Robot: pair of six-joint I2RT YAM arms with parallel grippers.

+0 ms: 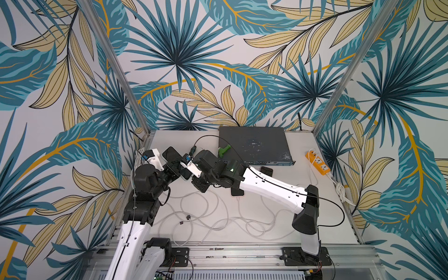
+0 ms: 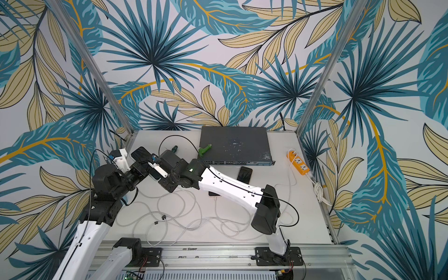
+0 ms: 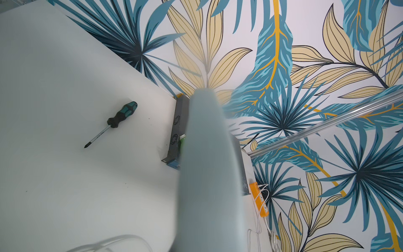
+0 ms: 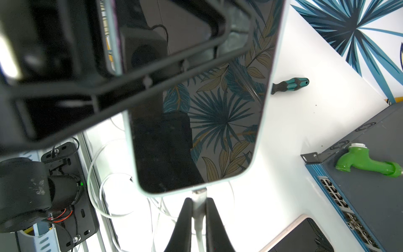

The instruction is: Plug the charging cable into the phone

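Note:
My left gripper (image 1: 171, 166) is shut on a phone (image 4: 214, 138), held above the table at the left, dark screen toward the right wrist camera. In that view the charging cable's white plug (image 4: 199, 194) meets the phone's bottom edge; I cannot tell how far it is inserted. My right gripper has its fingertips around the plug, nearly closed on it. The left wrist view is partly blocked by a blurred pale shape.
A grey rack unit (image 1: 254, 140) with a green object (image 1: 224, 150) stands at the back. A screwdriver (image 3: 119, 116), a second phone (image 4: 300, 239), loose white cables and an orange power strip (image 1: 317, 162) lie on the table.

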